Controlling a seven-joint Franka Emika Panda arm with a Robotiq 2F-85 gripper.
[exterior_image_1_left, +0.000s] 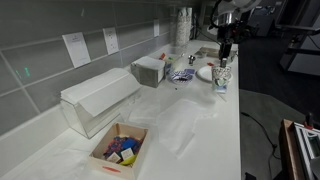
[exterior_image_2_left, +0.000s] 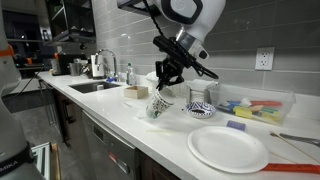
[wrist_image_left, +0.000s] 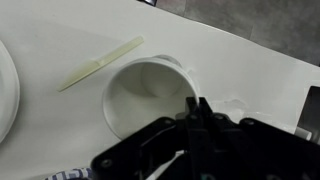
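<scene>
A white cup with a patterned outside (exterior_image_2_left: 164, 100) is tilted in my gripper (exterior_image_2_left: 168, 76), low over the counter near its front edge. The wrist view looks into the cup's pale, empty-looking inside (wrist_image_left: 145, 98). My gripper is shut on the cup's rim on the right side there. In exterior view 1 the cup (exterior_image_1_left: 221, 79) shows small at the far end of the counter. Whether its base touches the counter cannot be told.
Near the cup lie a pale yellow knife-like piece (wrist_image_left: 102, 63), a white plate (exterior_image_2_left: 228, 150) and a patterned bowl (exterior_image_2_left: 201, 109). A clear bin (exterior_image_2_left: 260, 104) stands at the wall. An open box of small items (exterior_image_1_left: 119, 150) sits at the near end.
</scene>
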